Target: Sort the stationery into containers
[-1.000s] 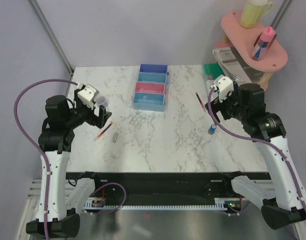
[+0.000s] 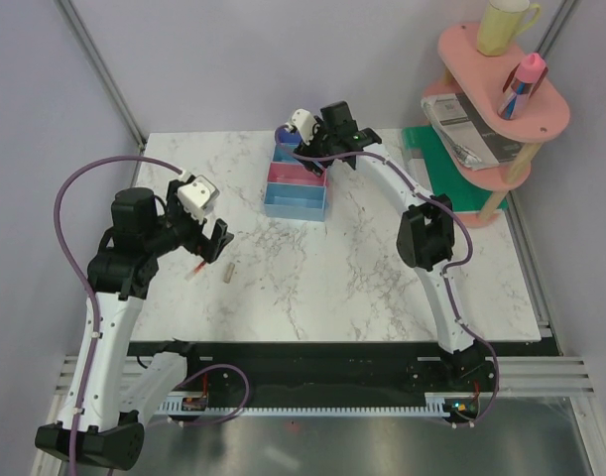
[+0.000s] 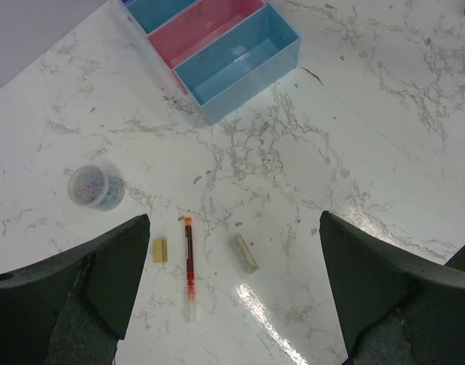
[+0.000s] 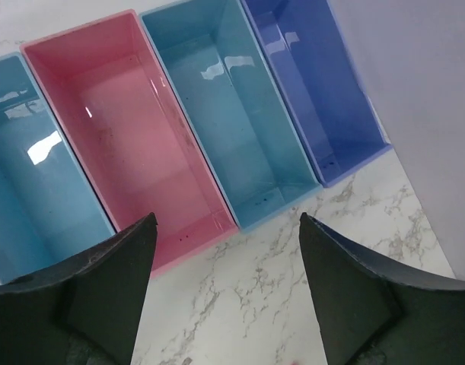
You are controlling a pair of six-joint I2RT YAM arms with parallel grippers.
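My left gripper is open above the left of the table, nothing between its fingers. Below it in the left wrist view lie a red pen (image 3: pixel 189 255), a whitish stick (image 3: pixel 246 253), a small yellowish block (image 3: pixel 160 250) and a clear round tub (image 3: pixel 95 187). My right gripper hangs over the row of containers, fingers apart and nothing seen between them. In the right wrist view, a pink bin (image 4: pixel 137 129), light-blue bins (image 4: pixel 232 106) and a dark-blue bin (image 4: pixel 316 87) show no items in their visible parts.
A pink shelf (image 2: pixel 466 55) with a yellow mug (image 2: pixel 503 25) stands at the back right, near a green mat (image 2: pixel 443 174). My right arm covers part of the right side. The middle front of the white table (image 2: pixel 312 288) is clear.
My right gripper has swept left from the table's right side to over the containers, its arm now hiding the blue-capped item. My left gripper has shifted slightly right.
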